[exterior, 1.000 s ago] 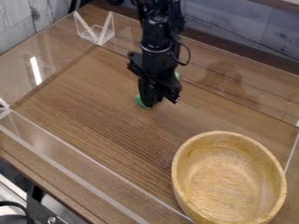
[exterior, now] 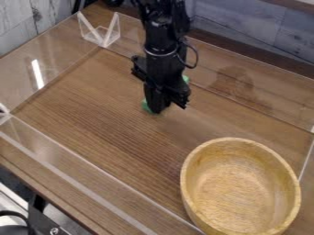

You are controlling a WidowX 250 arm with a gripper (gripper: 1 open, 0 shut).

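The black robot arm reaches down from the top to the middle of the table, its gripper (exterior: 164,99) low over the wooden surface. A green item (exterior: 149,106) shows in part behind and beside the gripper, largely hidden by it. The fingers are too dark and small to tell whether they are open or shut, or whether anything is between them.
A large pale yellow bowl (exterior: 240,158) stands at the lower right of the wooden table. The left and centre foreground of the table are clear. Walls edge the back and upper left.
The gripper and arm have shifted very slightly; the green item looks much the same.
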